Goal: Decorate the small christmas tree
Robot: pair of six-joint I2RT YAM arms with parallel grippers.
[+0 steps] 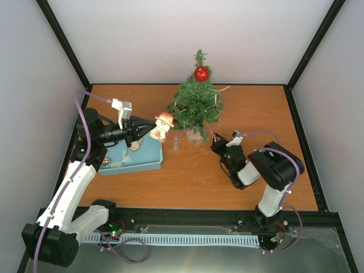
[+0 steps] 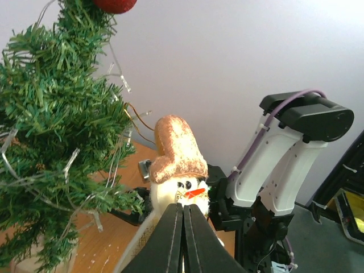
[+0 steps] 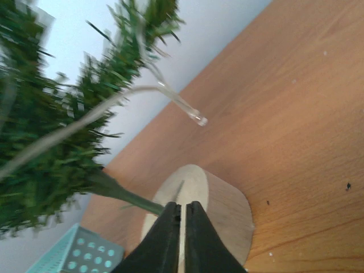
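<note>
The small green Christmas tree [image 1: 197, 105] stands on a round wooden base [image 1: 194, 138], with a shiny red ball [image 1: 201, 74] near its top. To its left my left gripper [image 1: 154, 123] is shut on a snowman ornament [image 1: 163, 124] in a tan hat. In the left wrist view the snowman [image 2: 177, 165] hangs just past the shut fingertips, close to the branches; the exact grip point is hidden. My right gripper is shut, a narrow gap between its fingers and nothing visible there. It points at the base [image 3: 227, 213] from the right.
A light blue basket [image 1: 133, 167] with a few pale ornaments sits beneath the left arm. A small clear object [image 1: 176, 142] rests on the table between basket and base. Light-string wires [image 2: 68, 165] stick out from the branches. The table's right side [image 1: 256, 114] is bare.
</note>
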